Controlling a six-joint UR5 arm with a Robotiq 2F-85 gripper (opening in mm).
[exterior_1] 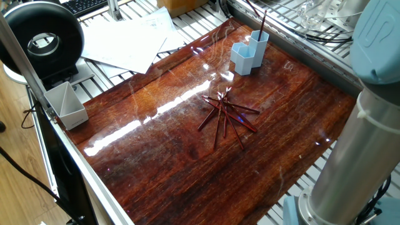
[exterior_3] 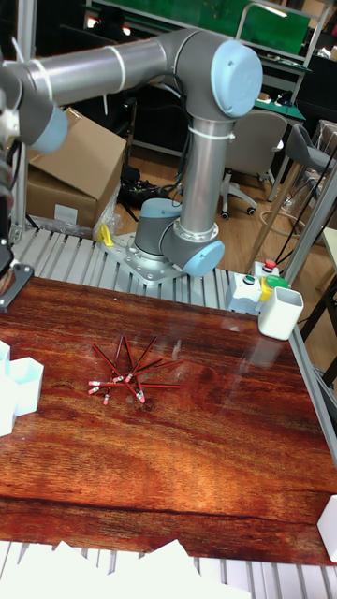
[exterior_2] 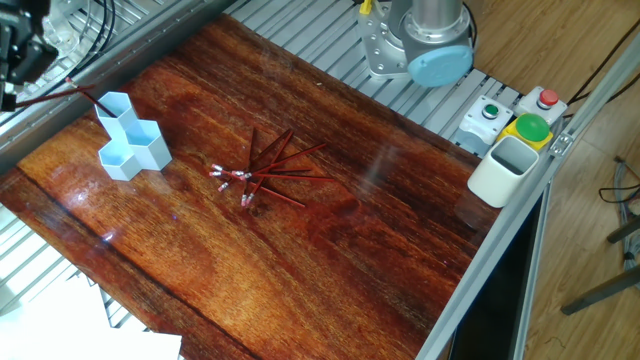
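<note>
Several dark red pencils (exterior_1: 225, 115) lie crossed in a loose pile mid-table, their pale ends bunched together. A light blue holder of joined hexagonal cups (exterior_2: 122, 150) stands near the rail, with one pencil (exterior_1: 262, 26) upright but leaning in its back cup. At the left edge of the second exterior view, partly cut off, my gripper (exterior_2: 8, 102) appears shut on another red pencil (exterior_2: 50, 96). That pencil lies nearly level, its free end close to the back cup's rim. From the first exterior view, only the held pencil's thin tip (exterior_1: 252, 7) shows.
A white square cup (exterior_2: 500, 172) stands at one table corner beside the emergency-stop buttons (exterior_2: 540, 105). At another corner is a white open box (exterior_1: 66, 106). White papers (exterior_1: 128, 40) lie past the table edge. Much of the tabletop is bare.
</note>
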